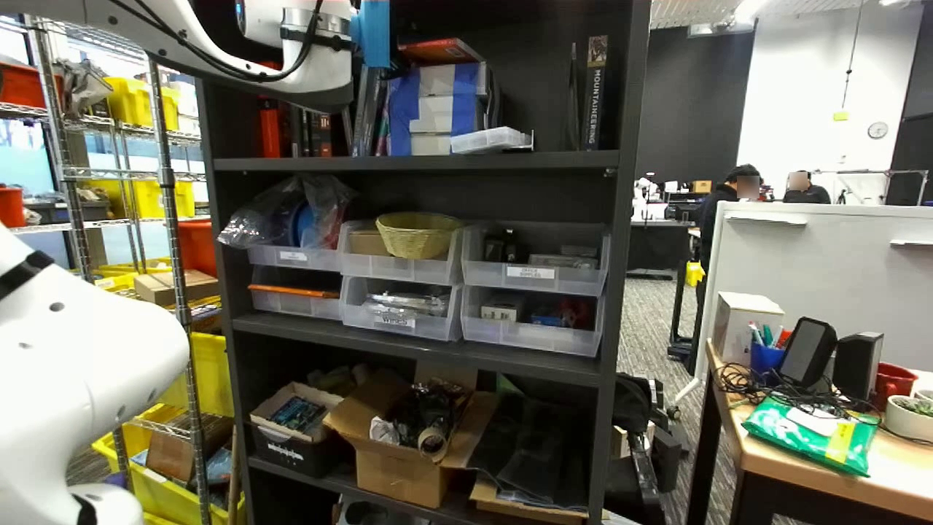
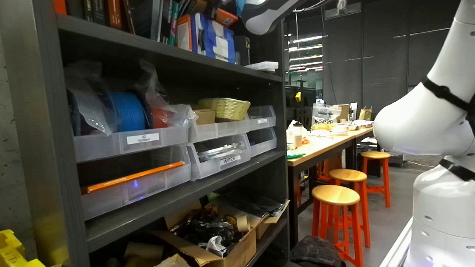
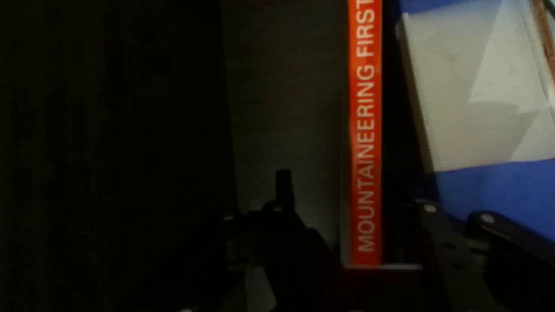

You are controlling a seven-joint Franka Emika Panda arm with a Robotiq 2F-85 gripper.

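Observation:
An orange book with "MOUNTAINEERING FIRST" on its spine runs down the wrist view. My gripper is part open around its near end, with dark gaps showing between the spine and the fingers. In exterior view 1 the same orange book lies tilted on top of a white-and-blue taped stack, on the upper shelf. The fingers are mostly hidden there behind the blue wrist part. Exterior view 2 shows the book at the stack's top.
Upright books stand left of the stack. A clear plastic box lies at the shelf's front edge, right of the stack. Free room lies between the stack and a dark mountaineering book. Clear bins fill the shelf below.

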